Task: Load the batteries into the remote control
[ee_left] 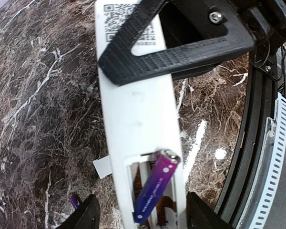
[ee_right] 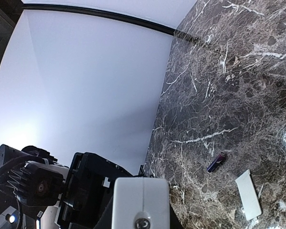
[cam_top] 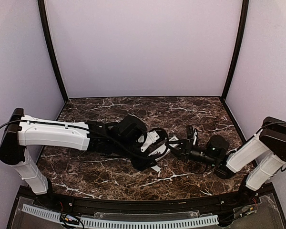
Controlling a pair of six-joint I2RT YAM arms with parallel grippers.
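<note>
The white remote (ee_left: 138, 114) is held in my right gripper (cam_top: 176, 145), whose black fingers clamp across its upper part in the left wrist view; its end fills the bottom of the right wrist view. A purple battery (ee_left: 155, 186) lies tilted in the open battery compartment, its upper end raised onto the rim. My left gripper is over the compartment, its part-open fingers on either side of the remote's lower end; whether they touch is unclear. A second purple battery (ee_right: 216, 162) lies on the table.
A white flat piece (ee_right: 248, 194), apparently the cover, lies on the marble table (cam_top: 100, 181) below the remote. The table's back is clear; its front edge runs close by on the right in the left wrist view.
</note>
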